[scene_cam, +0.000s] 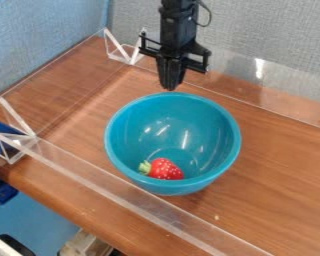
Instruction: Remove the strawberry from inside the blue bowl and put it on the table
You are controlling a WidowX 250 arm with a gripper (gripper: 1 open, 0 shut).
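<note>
A red strawberry point(162, 169) with a green top lies inside the blue bowl point(219, 125), against the inner wall nearest the camera. The bowl stands upright on the wooden table. My black gripper point(171, 82) points down just behind the bowl's far rim in the picture, well away from the strawberry. Its fingertips are small and dark here, so how far apart they stand cannot be made out. I see no object hanging from it.
Bare wooden table point(278, 172) lies to the right of the bowl, with less free room at the left. Clear low walls edge the table, with white brackets point(19, 130) at the left. A grey wall point(272, 45) rises behind.
</note>
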